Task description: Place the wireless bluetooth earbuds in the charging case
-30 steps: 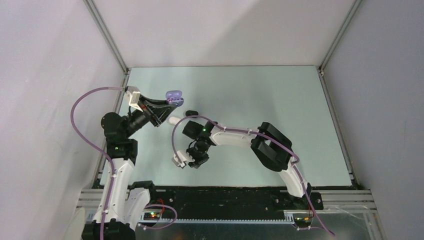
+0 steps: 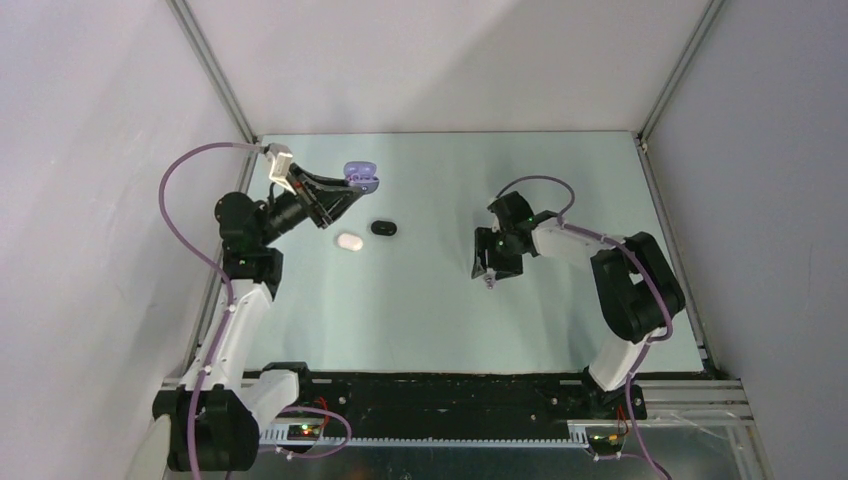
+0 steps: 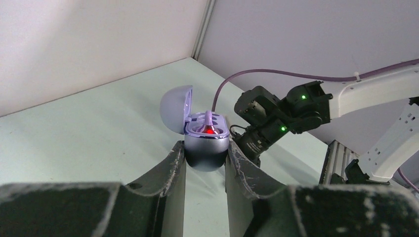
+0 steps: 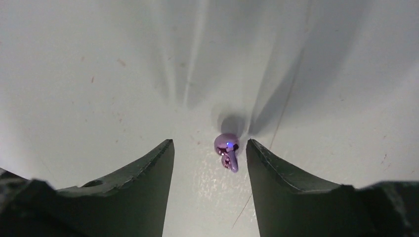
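Observation:
A purple charging case (image 3: 206, 154), lid raised, is held upright by my left gripper, which is shut around its sides. An earbud with a red light (image 3: 209, 131) sits inside the case. In the right wrist view a shiny purple earbud (image 4: 227, 148) with a small blue light is over on the pale table, between but apart from the spread fingertips. My right gripper stands open and holds nothing. In the top view the case (image 2: 362, 178) is at the upper left, well away from my right gripper (image 2: 487, 274), which points down.
Below the held case, a white oval item (image 2: 350, 242) and a black oval item (image 2: 383, 228) lie on the table (image 2: 430, 320). Between the two arms the surface is clear. Purple cables (image 2: 545, 178) loop above both arms.
My right arm has swung rightward across the table. There its gripper has let the purple earbud with the blue light fall onto the table. The left gripper with the case has shifted slightly up and right.

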